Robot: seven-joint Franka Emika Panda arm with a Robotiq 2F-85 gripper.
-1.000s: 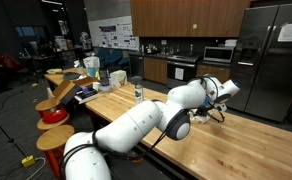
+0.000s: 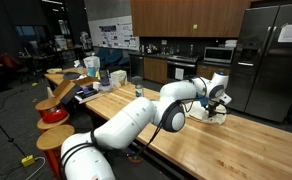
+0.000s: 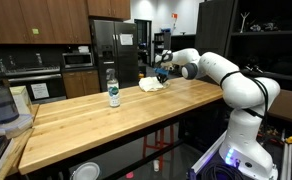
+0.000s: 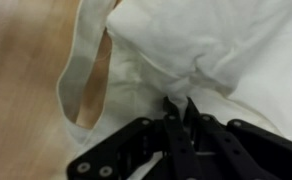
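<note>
A white cloth item with a loose strap (image 4: 78, 62) lies rumpled on the wooden table; its folds fill most of the wrist view, and its cloth (image 4: 156, 45) spreads under the fingers. In exterior view 1 the cloth (image 2: 198, 113) is at the far part of the table, beneath my gripper (image 2: 218, 101). Exterior view 2 shows the cloth (image 3: 150, 84) near the gripper (image 3: 161, 74). At the bottom of the wrist view, my gripper's dark fingertips (image 4: 169, 106) stand close together against the fabric. White fabric is gathered between them.
A bottle with a blue label (image 3: 113, 91) stands on the table, well away from the cloth. The table top (image 2: 236, 145) in front and to the right is bare. Stools (image 2: 54, 112) line the left side; a dark fridge (image 2: 274, 65) stands behind.
The arm is now in a different position than about a second ago.
</note>
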